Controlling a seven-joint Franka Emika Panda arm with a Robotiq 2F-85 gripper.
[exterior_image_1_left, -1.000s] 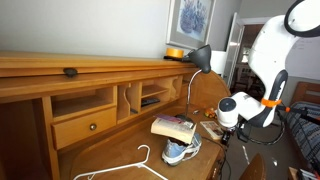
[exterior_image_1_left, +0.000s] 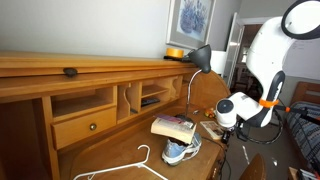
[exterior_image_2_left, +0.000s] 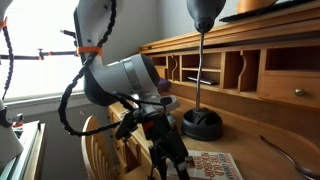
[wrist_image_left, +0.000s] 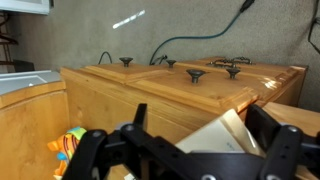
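Note:
At the desk's right end, my gripper (exterior_image_1_left: 223, 139) is low over the front edge. The wrist view shows its fingers apart, with a pale, flat piece (wrist_image_left: 212, 138) with a tan edge visible in the gap; I cannot tell whether either finger touches it. A printed sheet or magazine (exterior_image_2_left: 215, 164) lies on the desktop beside the gripper in the second exterior view. The lower part of the gripper (exterior_image_2_left: 172, 170) is dark there, so its fingertips are hard to make out.
A lamp base (exterior_image_2_left: 202, 125) stands behind the sheet. Farther left are a book (exterior_image_1_left: 174, 127), a shoe (exterior_image_1_left: 181, 151) and a white hanger (exterior_image_1_left: 122, 166). Drawer knobs (wrist_image_left: 196, 74) line the desk front. A chair back (exterior_image_2_left: 95, 152) stands close by.

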